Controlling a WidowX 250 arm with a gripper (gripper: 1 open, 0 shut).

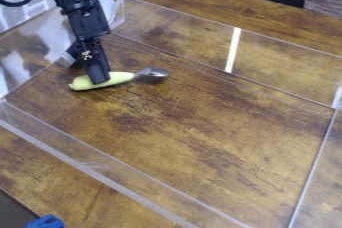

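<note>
A pale yellow-green elongated object point(116, 78), corn- or banana-like, lies on the wooden floor of a clear-walled enclosure at the upper left. A silver spoon point(152, 74) lies at its right end, bowl to the right; its handle is not clearly visible. My black gripper point(94, 77) reaches down from the top left onto the yellow-green object and is shut on it, with the fingertips partly hard to make out.
Clear plastic walls point(234, 50) edge the wooden area, whose middle and right point(227, 142) are bare. A small blue object point(44, 222) sits at the bottom left corner, outside the enclosure.
</note>
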